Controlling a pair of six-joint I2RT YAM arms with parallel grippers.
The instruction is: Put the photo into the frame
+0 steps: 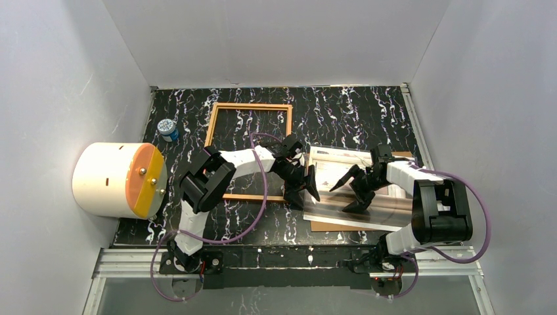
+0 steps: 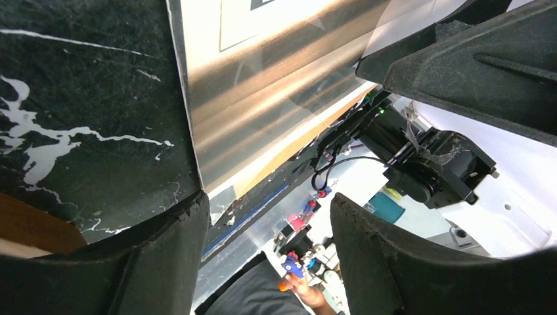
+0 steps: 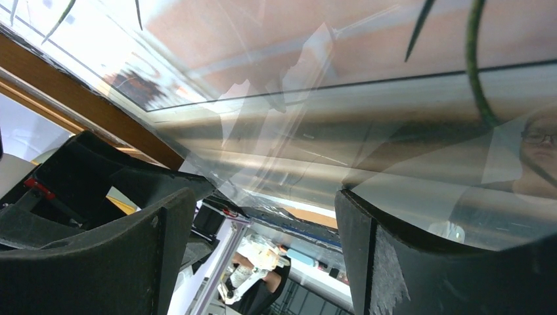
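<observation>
The photo (image 1: 328,157) lies flat at the right under a clear glossy sheet (image 2: 282,85), with a brown backing board (image 1: 328,227) showing below its front edge. To the left rests the empty wooden frame (image 1: 211,125), partly covered by my left arm. My left gripper (image 1: 306,199) is at the left edge of the stack, part open; in the left wrist view, the sheet's corner shows between its fingers, close to one fingertip (image 2: 196,213). Above the photo, my right gripper (image 1: 339,200) stands open, and the glossy sheet shows beyond its fingers (image 3: 172,216).
A blue jar with a white lid (image 1: 167,129) stands at the back left, beside a large white cylinder with an orange and yellow end (image 1: 118,178). Both grippers are close together. Behind the photo, the black marbled table (image 1: 348,111) is clear.
</observation>
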